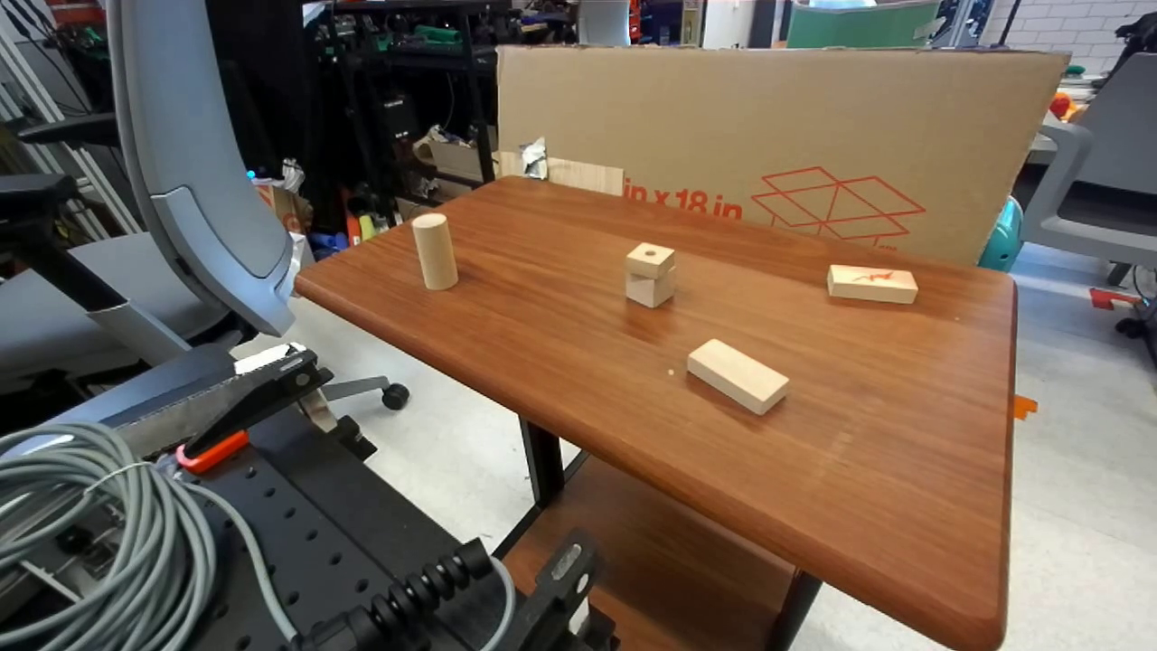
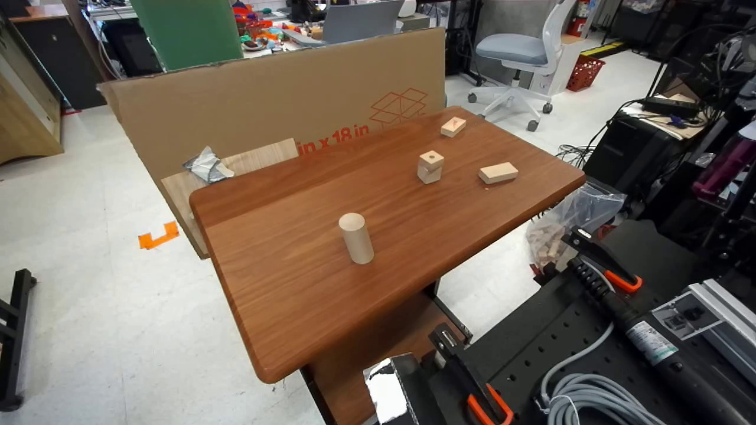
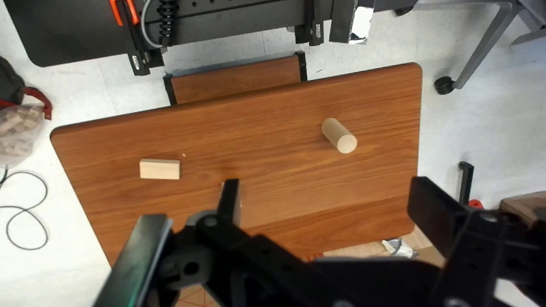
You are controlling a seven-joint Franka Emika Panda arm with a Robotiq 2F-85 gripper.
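Observation:
My gripper shows only in the wrist view, high over the table, its fingers wide apart with nothing between them. A wooden cylinder (image 1: 436, 251) stands upright toward the table's left end in exterior view 1; in the wrist view the cylinder (image 3: 338, 135) is beyond the fingertips. Near the middle of the table two small blocks are stacked, the upper block (image 2: 432, 159) with a hole in its top resting on the lower block (image 2: 428, 174). A plain rectangular block (image 1: 738, 376) lies flat, and another block (image 1: 871, 284) with a red mark rests farther back. My left finger mostly hides the stack in the wrist view.
The wooden tabletop (image 2: 297, 234) has wide clear areas around the blocks. A tall cardboard sheet (image 1: 694, 119) stands along its far edge. On the opposite side is a black perforated bench (image 2: 538, 354) with clamps and coiled cable.

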